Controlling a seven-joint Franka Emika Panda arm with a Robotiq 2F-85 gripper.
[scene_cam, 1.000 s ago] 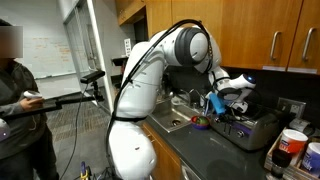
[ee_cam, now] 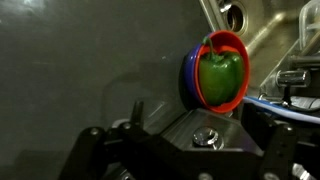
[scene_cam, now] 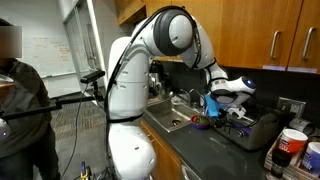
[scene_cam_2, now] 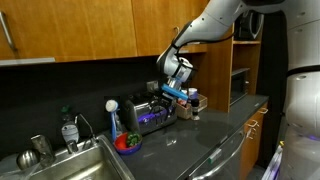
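Observation:
A green pepper sits in a red bowl, with a blue bowl showing beneath it. In exterior view 2 the red bowl stands on the counter between sink and rack. My gripper is open, and nothing shows between its fingers. It hangs near the dark dish rack, to the side of the bowls and apart from them. A round silver piece shows below the bowls in the wrist view. The fingertips are hard to make out in the exterior views.
A metal sink with a faucet lies beyond the bowls. Past the rack's other end stand a box of cups and a dark canister. Cabinets hang above. The front counter is mostly clear.
The arm has shifted slightly to the left in exterior view 1, most visibly at its upper links. The bowls and the rack have not visibly moved.

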